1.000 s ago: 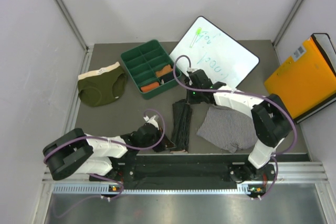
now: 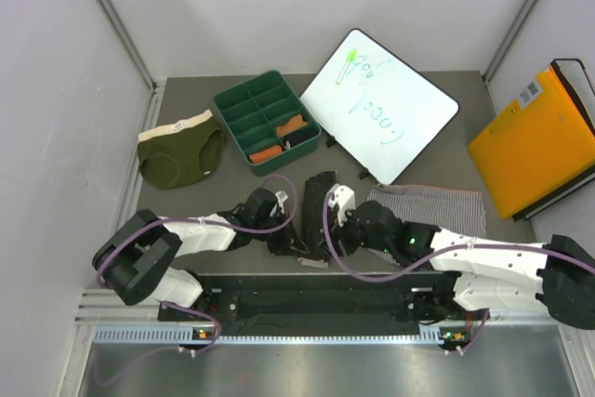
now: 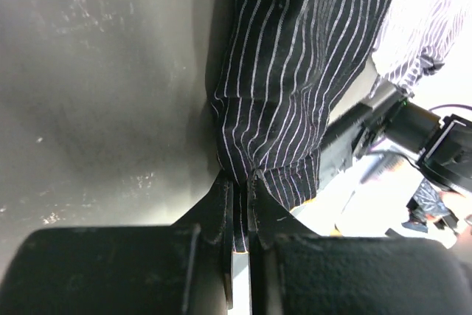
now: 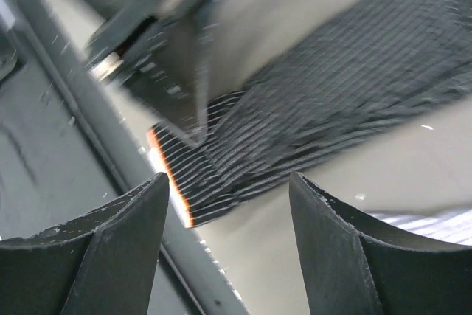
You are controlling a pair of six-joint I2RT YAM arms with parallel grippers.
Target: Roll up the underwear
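A dark pinstriped pair of underwear [image 2: 318, 194] lies folded into a narrow strip near the table's front edge. My left gripper is shut on the side of the strip near its waistband end, pinching the striped cloth [image 3: 284, 71] into a small bunch. In the right wrist view, the orange-edged waistband end of the striped cloth [image 4: 206, 193] lies ahead of my right gripper, which stands open with nothing between its fingers. From above, the right arm hides part of the strip's right side.
A green divided box [image 2: 244, 127] holding several rolled pieces stands behind. Olive underwear [image 2: 178, 151] lies at the left, and a light striped pair [image 2: 446, 206] sits right, partly under my right arm. A whiteboard [image 2: 400, 104] and a yellow folder [image 2: 530, 141] stand farther back and right.
My right arm has swung from the strip's far end toward the front edge, beside its waistband end. The left gripper has moved slightly, and the near end of the cloth has shifted a little.
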